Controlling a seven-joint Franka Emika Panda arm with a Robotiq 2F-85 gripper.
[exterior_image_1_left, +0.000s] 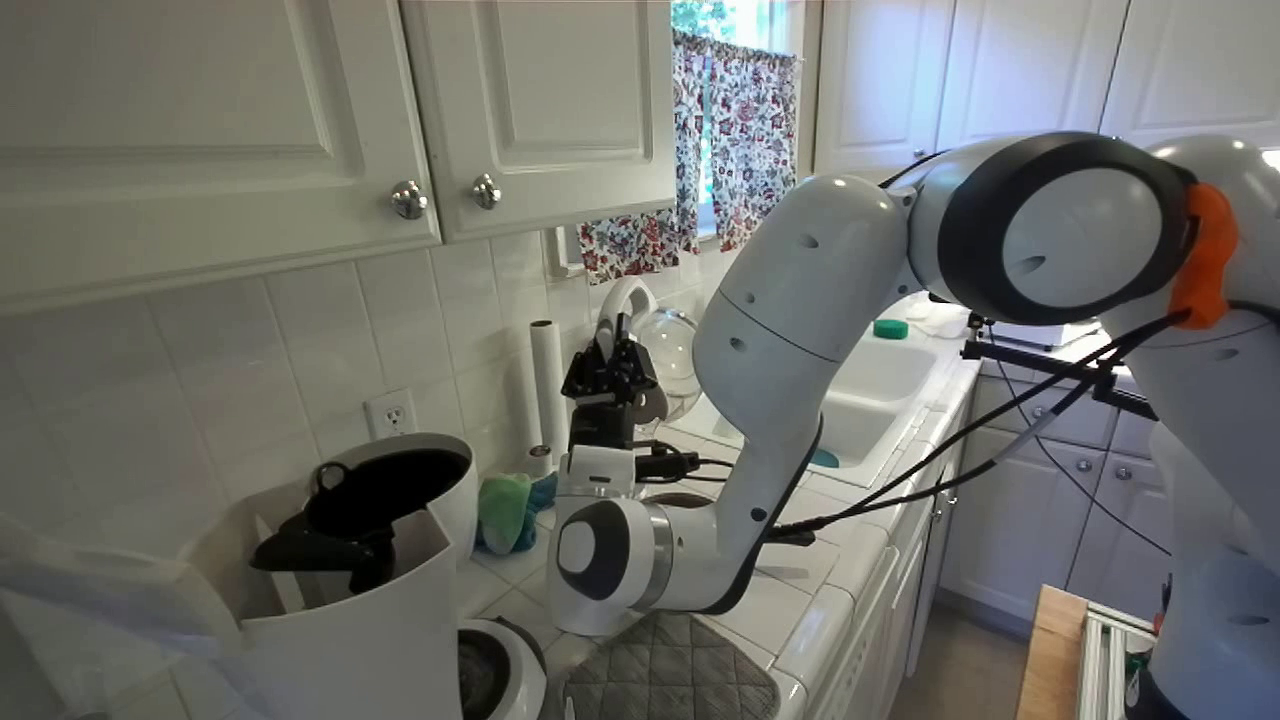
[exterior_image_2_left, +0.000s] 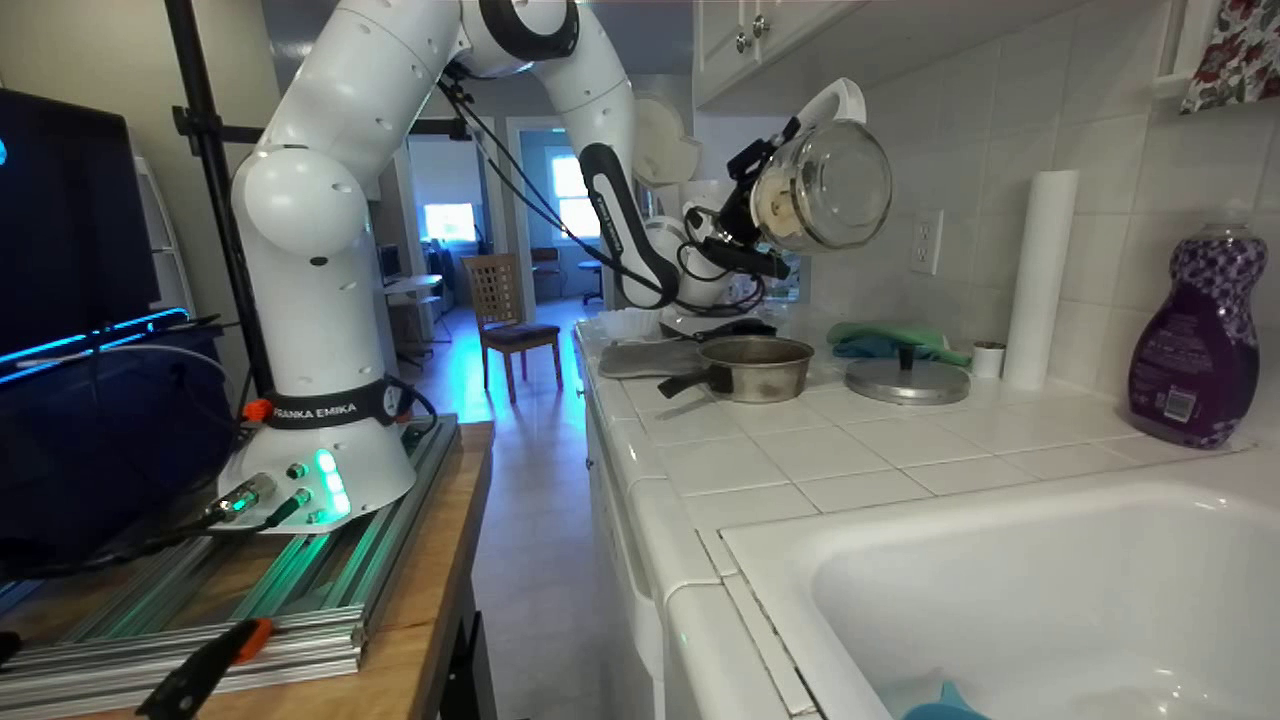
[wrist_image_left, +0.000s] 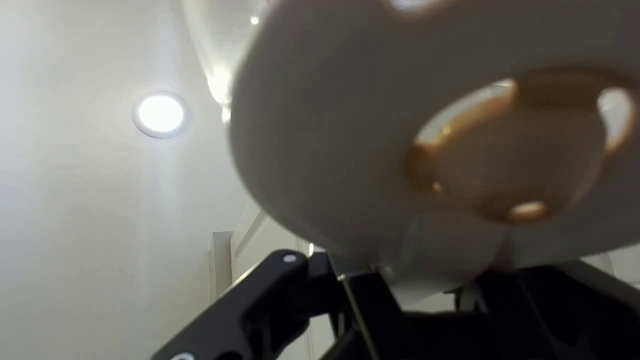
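Observation:
A clear glass carafe (exterior_image_2_left: 843, 186) with a white handle (exterior_image_2_left: 836, 98) hangs tilted in the air above the counter in exterior view 2. My gripper (exterior_image_2_left: 768, 150) is shut on the handle. From exterior view 1, the gripper (exterior_image_1_left: 609, 348) points upward, and the glass carafe (exterior_image_1_left: 672, 354) shows partly behind it. In the wrist view, a blurred pale part of the carafe (wrist_image_left: 336, 138) with brown-tinted marks fills the upper right. Black fingers (wrist_image_left: 384, 312) meet it at the bottom; their exact contact with the handle is hard to make out.
A white appliance with a dark interior (exterior_image_1_left: 402, 486) stands at the left. On the counter are a small saucepan (exterior_image_2_left: 762, 370), a metal lid (exterior_image_2_left: 908, 380), a paper roll (exterior_image_2_left: 1041, 282) and a purple soap bottle (exterior_image_2_left: 1200, 330). Wall cabinets (exterior_image_1_left: 552, 96) hang above; the sink (exterior_image_2_left: 1020, 564) is beyond.

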